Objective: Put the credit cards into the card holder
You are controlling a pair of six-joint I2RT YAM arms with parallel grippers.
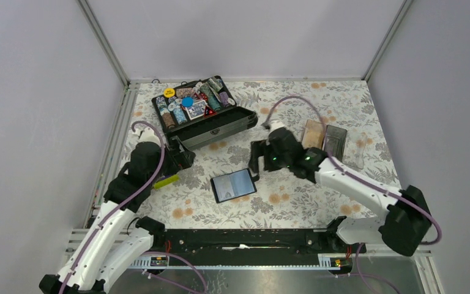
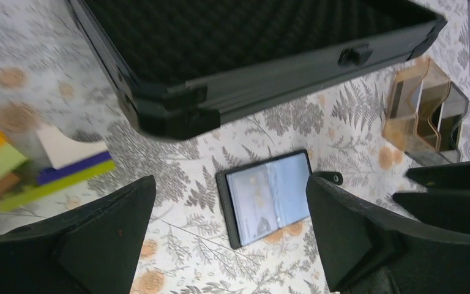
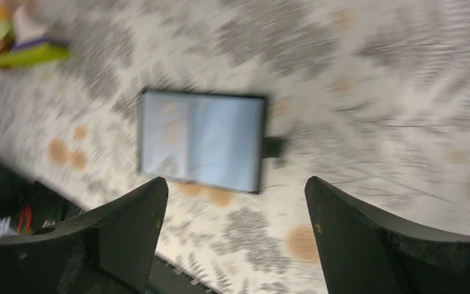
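Observation:
A card holder [image 1: 233,185] lies open on the table centre, dark-edged with pale blue and whitish inner panels and a small dark tab at its right side; it also shows in the left wrist view [image 2: 252,205] and, blurred, in the right wrist view [image 3: 223,141]. My left gripper [image 1: 183,156] hangs open over the left side with nothing between its fingers. My right gripper [image 1: 259,157] is above and right of the holder, blurred in motion, its fingers apart and empty. Coloured flat cards or blocks [image 2: 0,162] lie at the left, partly under my left arm in the top view.
An open black case [image 1: 211,127] full of poker chips and cards stands at the back left. A compartmented acrylic tray [image 1: 312,135], part clear and part tan, is at the back right. The front middle of the patterned table is free around the holder.

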